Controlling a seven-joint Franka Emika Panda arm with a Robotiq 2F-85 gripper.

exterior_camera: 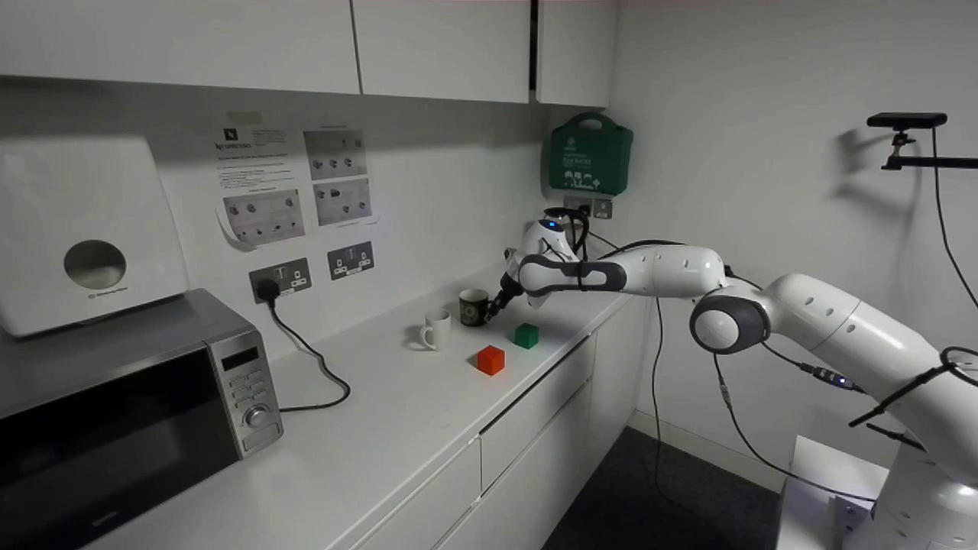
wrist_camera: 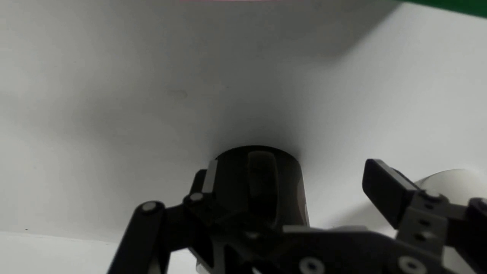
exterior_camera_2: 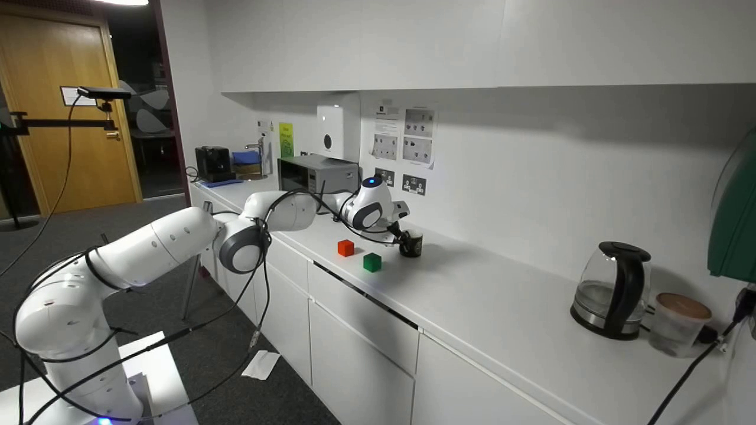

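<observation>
The dark mug [exterior_camera: 473, 308] stands upright on the white counter, my gripper [exterior_camera: 496, 307] low beside it. In the wrist view the gripper is open, its fingers wide apart. The dark mug [wrist_camera: 289, 182] sits between them with its handle facing me, nearer the left finger [wrist_camera: 210, 178]; whether they touch I cannot tell. Part of the mug is hidden behind the gripper. A white mug [exterior_camera: 438, 329] stands to its left in exterior view 1. Nearer the counter's front edge lie a red cube [exterior_camera: 490, 360] and a green cube [exterior_camera: 526, 335].
A microwave [exterior_camera: 137, 385] occupies the counter's left end in exterior view 1. A kettle [exterior_camera_2: 613, 290] and a lidded tub [exterior_camera_2: 678, 323] stand far along the other way. Between the green cube and the kettle the counter is bare. The wall rises behind the mugs.
</observation>
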